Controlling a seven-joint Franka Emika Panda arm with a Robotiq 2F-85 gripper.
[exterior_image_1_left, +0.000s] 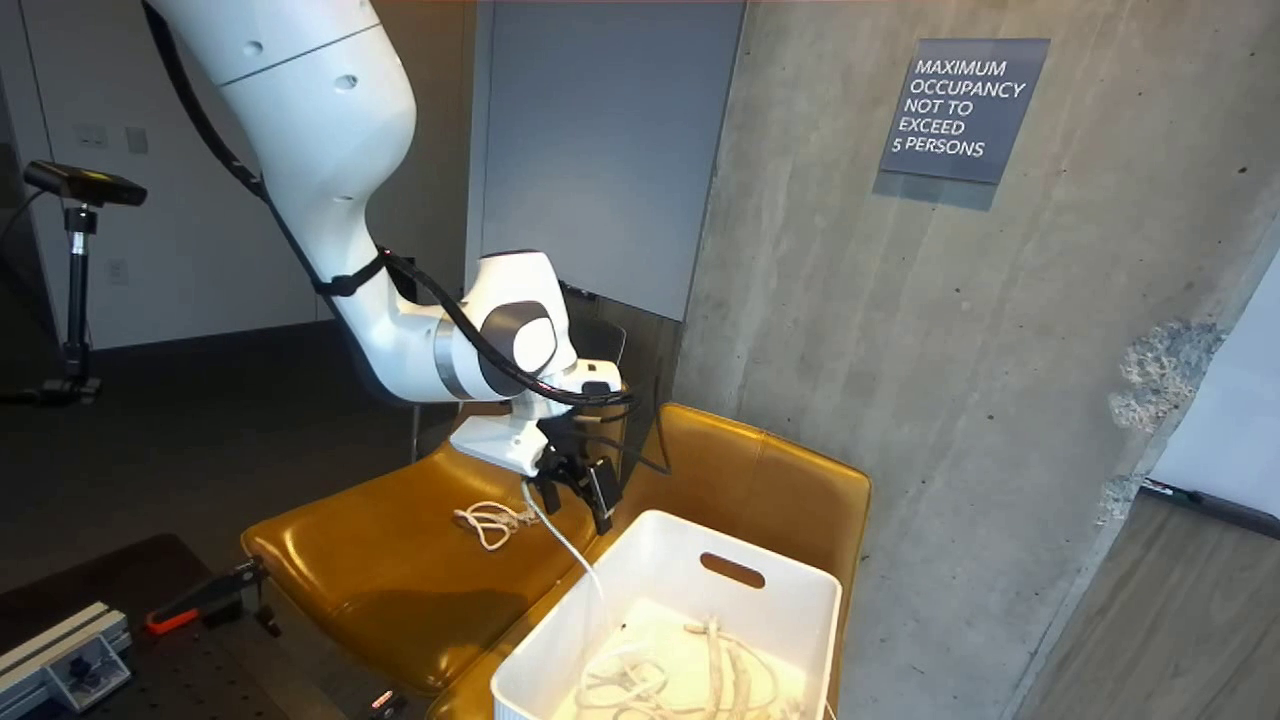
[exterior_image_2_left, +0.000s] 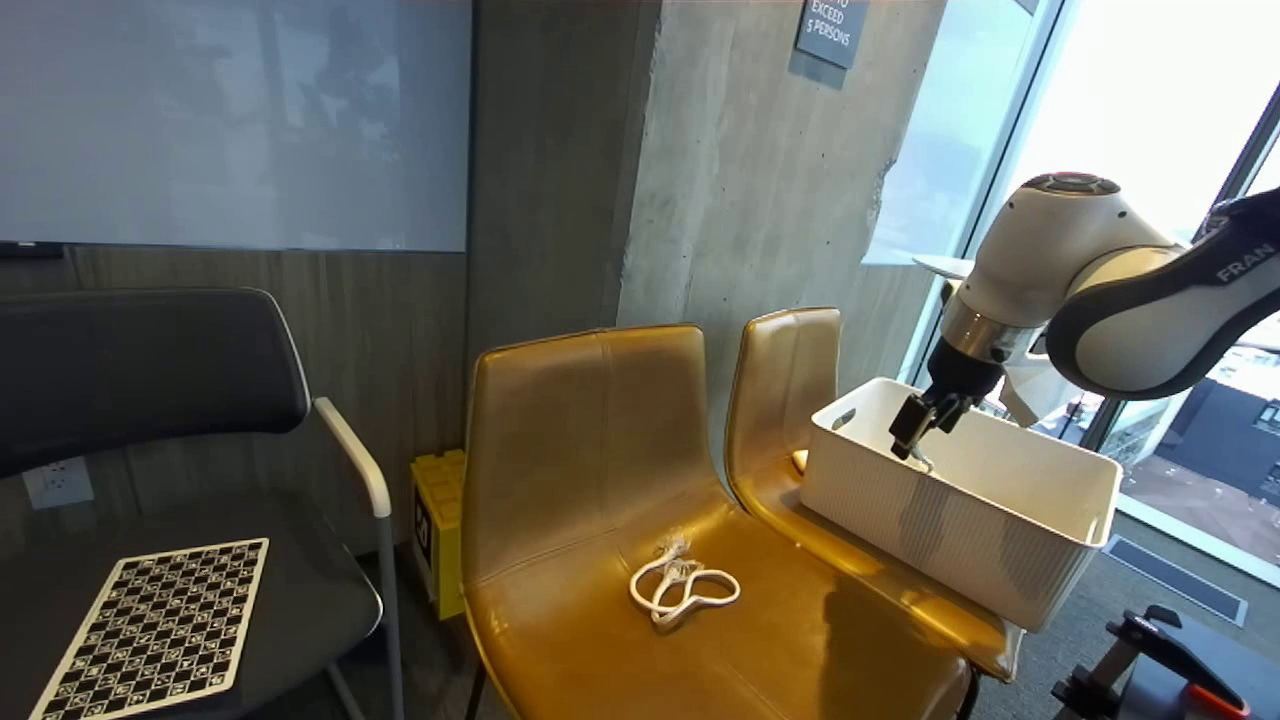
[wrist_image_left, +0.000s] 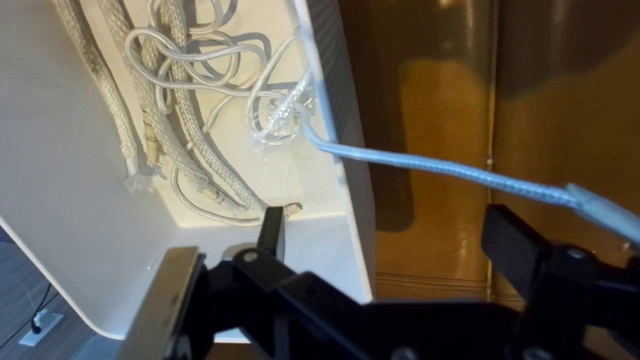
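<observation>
My gripper stands open, nothing between its fingertips. In exterior view 1 the gripper (exterior_image_1_left: 576, 504) hangs just past the box's left rim, above the brown chairs. A thin pale rope (wrist_image_left: 444, 165) rises out of the white box (exterior_image_1_left: 798, 574), crosses its rim and runs past the outer side of one finger; whether it is caught there I cannot tell. Inside the box, thick braided ropes (wrist_image_left: 186, 114) and looped cord (wrist_image_left: 225, 60) lie in a loose pile. Another white rope (exterior_image_2_left: 672, 588) lies looped on the nearer brown chair's seat.
The box rests on a second brown chair (exterior_image_2_left: 786, 384) against the concrete wall. A dark chair (exterior_image_2_left: 144, 384) holding a patterned board (exterior_image_2_left: 156, 630) stands apart at the left of exterior view 2. Much of the nearer brown seat (exterior_image_2_left: 768, 636) is bare.
</observation>
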